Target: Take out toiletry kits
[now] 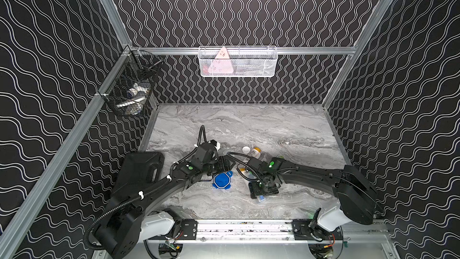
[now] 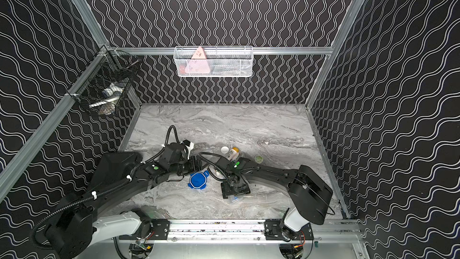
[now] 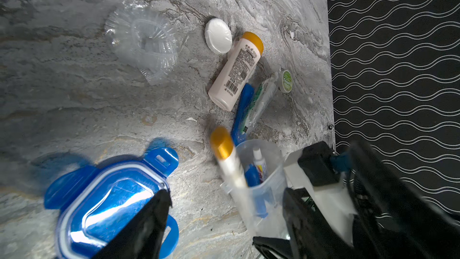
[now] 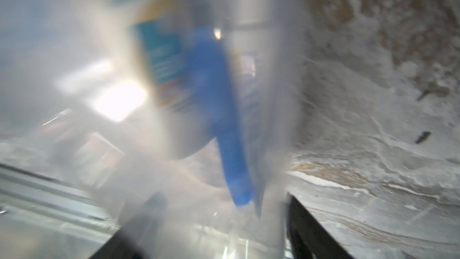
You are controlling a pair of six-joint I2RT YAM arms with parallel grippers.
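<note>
A clear plastic cup (image 4: 81,115) of toiletries is at my right gripper (image 1: 263,189); in the blurred right wrist view it holds a blue item (image 4: 220,115) and a bottle. Whether that gripper grips it is unclear. The left wrist view shows a gold-capped bottle (image 3: 232,172), a white bottle with orange cap (image 3: 234,72), a wrapped tube (image 3: 261,100), a white round (image 3: 218,35) and a clear crumpled piece (image 3: 141,40). My left gripper (image 1: 225,164) hangs part open above the blue lid (image 3: 107,215), nothing visible between its fingers.
A black case (image 1: 129,172) lies at the left. A black mesh basket (image 1: 122,86) hangs on the left rail, a white one (image 1: 254,62) on the back rail. The back of the surface is clear.
</note>
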